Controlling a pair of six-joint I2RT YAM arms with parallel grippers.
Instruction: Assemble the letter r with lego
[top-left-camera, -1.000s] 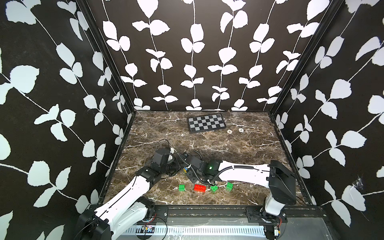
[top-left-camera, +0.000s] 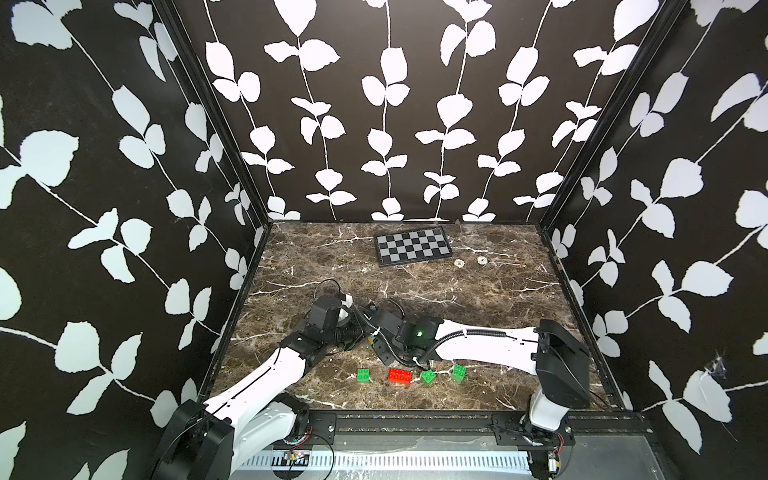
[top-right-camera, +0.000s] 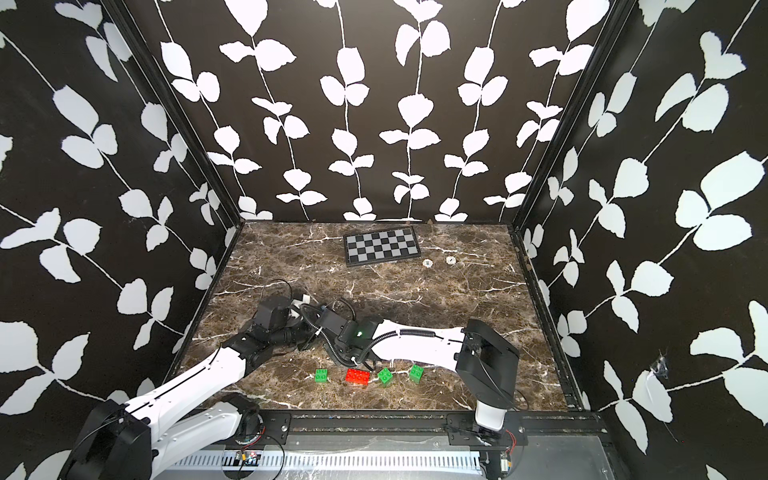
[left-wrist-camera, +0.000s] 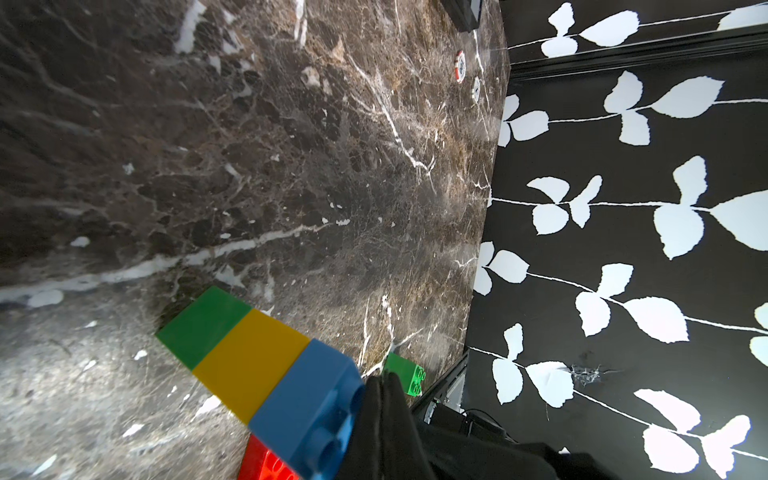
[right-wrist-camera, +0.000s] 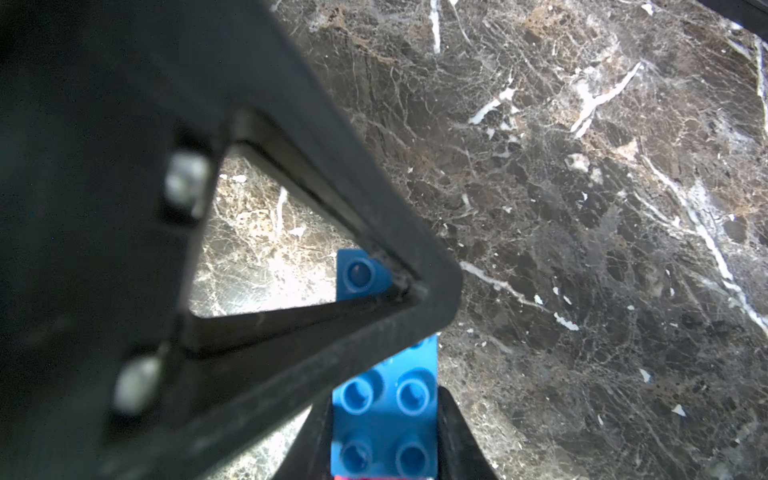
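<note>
In the right wrist view a studded blue piece (right-wrist-camera: 385, 392) sits between the fingers of my right gripper, which is shut on it. A sliver of pinkish red shows below it. Side on in the left wrist view, the blue end (left-wrist-camera: 300, 400) joins a yellow section (left-wrist-camera: 250, 356) and a green section (left-wrist-camera: 205, 326) in one row. My left gripper is shut, its fingertips close beside the blue studs; nothing shows between them. From the right wrist, the left gripper's dark finger (right-wrist-camera: 432, 280) crosses over part of the blue piece; contact is unclear.
Loose on the front of the table are a red brick (top-left-camera: 400, 376) and green bricks (top-left-camera: 363, 375). A checkered board (top-left-camera: 413, 246) lies at the back, with two small round pieces (top-left-camera: 458, 262) nearby. The table between is clear.
My left arm has shifted slightly right, toward the right gripper. The right arm looks nearly still, and the loose bricks have not moved.
</note>
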